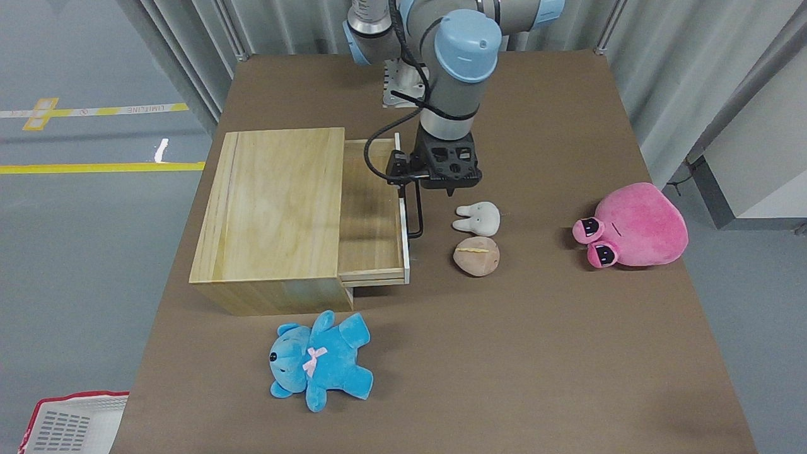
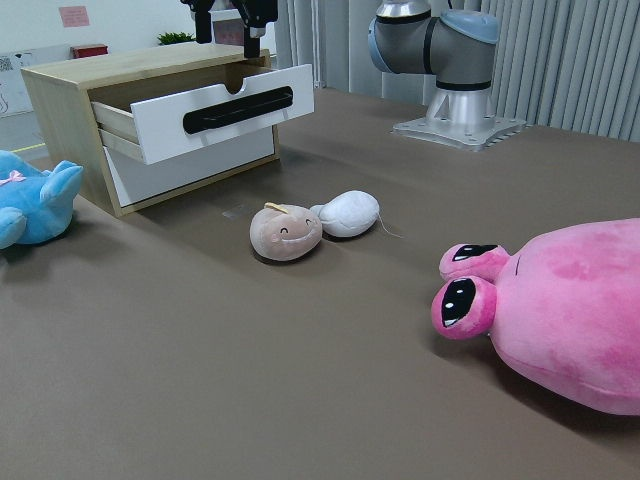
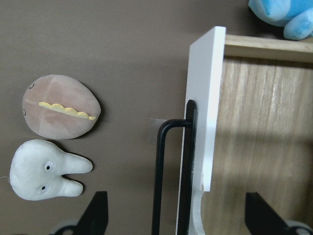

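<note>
A wooden cabinet point(image 1: 265, 205) has its top drawer pulled out, with a white front point(image 3: 202, 96) and black handle point(image 3: 160, 172). My gripper is open above the drawer front in the wrist view, fingers either side of it, nothing held; in the left view its black fingers hang above the cabinet. A white plush point(image 1: 478, 219) and a round pinkish plush point(image 1: 475, 256) lie beside the drawer.
A blue bear point(image 1: 321, 362) lies near the cabinet's front side; a pink plush point(image 1: 632, 226) sits at the right. The table point(image 1: 545, 363) is clear at front right. My own arm point(image 1: 372, 30) stands at the back.
</note>
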